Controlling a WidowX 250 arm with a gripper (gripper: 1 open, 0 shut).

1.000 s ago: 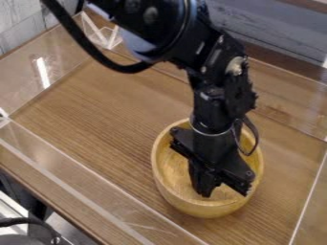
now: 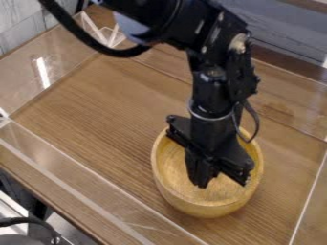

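Note:
My black gripper point(image 2: 205, 167) reaches down into a round tan wooden bowl point(image 2: 179, 191) in the lower middle of the view. Its fingers hang over and inside the bowl, close together, with nothing visible between them. The gripper's body hides the back part of the bowl and much of its inside.
A wooden table point(image 2: 90, 120) surrounds the bowl, with free room to the left and behind. A white object point(image 2: 105, 29) sits at the back left, partly behind the arm. Clear edging runs along the left and right sides.
The gripper has shifted slightly upward in the view since about a second ago. The bowl looks to be in the same place.

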